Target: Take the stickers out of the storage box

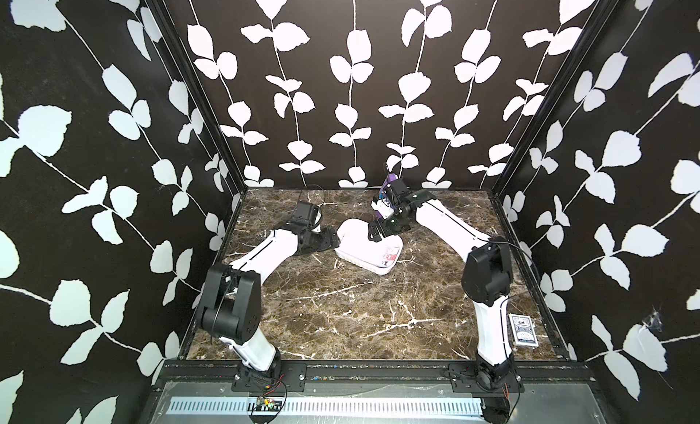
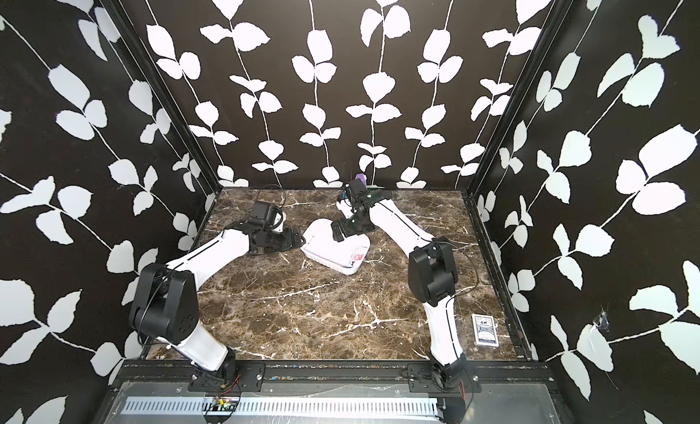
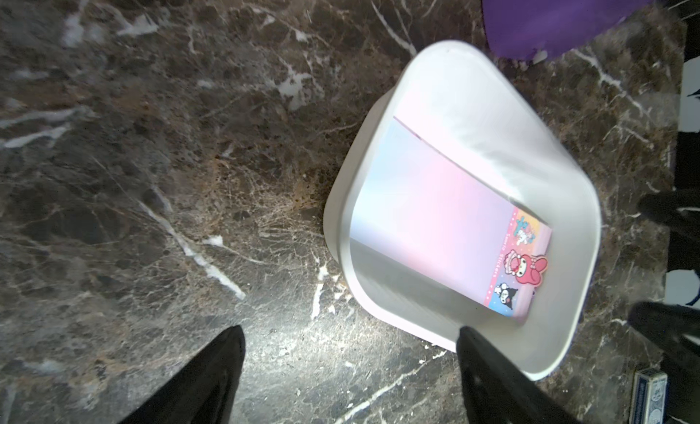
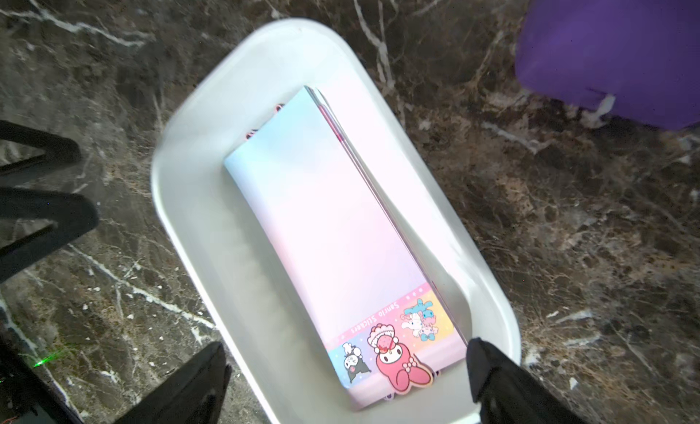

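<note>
A white storage box (image 1: 364,256) sits mid-table, holding a pastel sticker pack (image 4: 321,220) with a cartoon band at one end. My left gripper (image 1: 328,238) is at the box's left side; in the left wrist view its fingers (image 3: 204,373) are apart with nothing between them. My right gripper (image 1: 375,230) hangs over the back of the box; in the right wrist view its open fingers (image 4: 510,380) frame the box's near end, holding nothing.
A purple object (image 4: 605,52) stands behind the box, partly hidden by my right arm in the top views. A card deck (image 1: 523,329) lies at the front right. The front middle of the table is clear.
</note>
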